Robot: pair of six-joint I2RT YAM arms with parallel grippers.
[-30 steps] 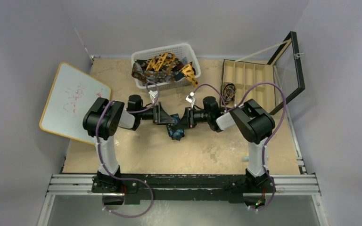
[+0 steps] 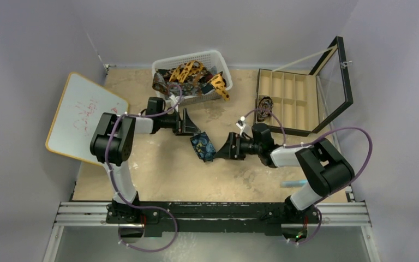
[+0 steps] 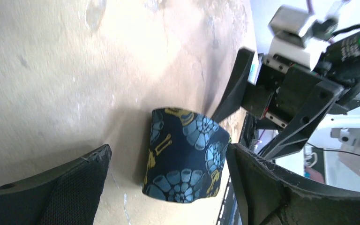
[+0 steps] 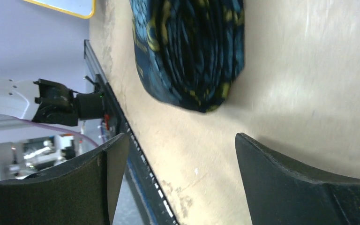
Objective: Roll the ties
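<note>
A dark blue tie with a floral pattern (image 2: 202,147) lies folded or rolled into a thick bundle at mid-table. Its layered edge (image 4: 201,56) shows in the right wrist view. My left gripper (image 2: 197,130) stands open at the bundle's upper left; in the left wrist view the tie (image 3: 183,159) appears beyond its parted fingers (image 3: 258,178). Close to the lower right end of the bundle is my right gripper (image 2: 218,155), its fingers (image 4: 276,173) apart and only bare table between them. More ties (image 2: 183,76) are heaped in the white basket.
The white basket (image 2: 163,99) stands at the back. To its right is an open box with compartments (image 2: 287,109), one holding a rolled brown tie (image 2: 264,108). A whiteboard (image 2: 82,117) leans at left. The front table is clear.
My right gripper has moved right and toward the front, away from the tie. The left has shifted slightly toward the back, and more of the bundle shows.
</note>
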